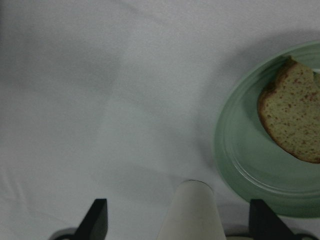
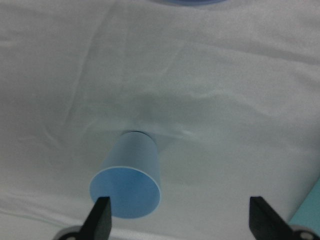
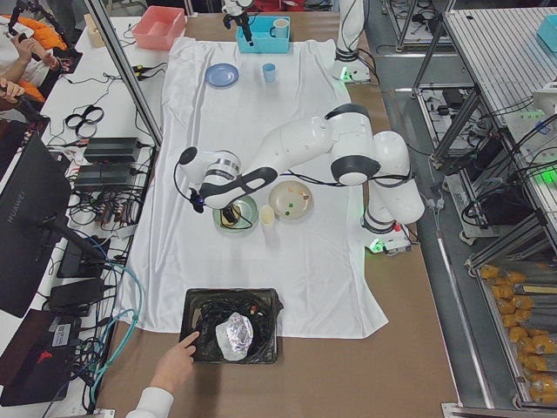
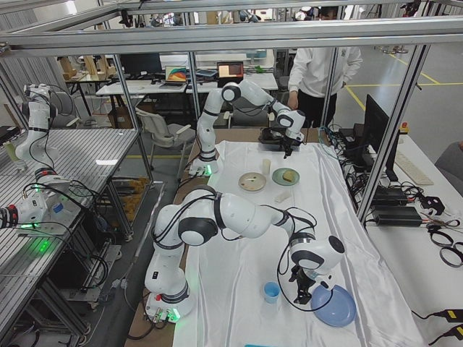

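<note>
A green plate (image 1: 240, 165) holds a browned bread slice (image 1: 292, 112). My left gripper is open above the cloth beside it, with a cream cup (image 1: 191, 215) upright between and below the fingers. At the other end, my right gripper is open over the cloth, near an upright blue cup (image 2: 125, 190). A blue plate (image 4: 336, 307) lies beside that cup in the camera right view.
A beige plate (image 3: 296, 196) lies beside the cream cup. A black lined bin (image 3: 200, 348) with crumpled foil (image 3: 234, 337) stands near a person's hand (image 3: 174, 370). A teal bin (image 3: 252, 43) stands at the far end.
</note>
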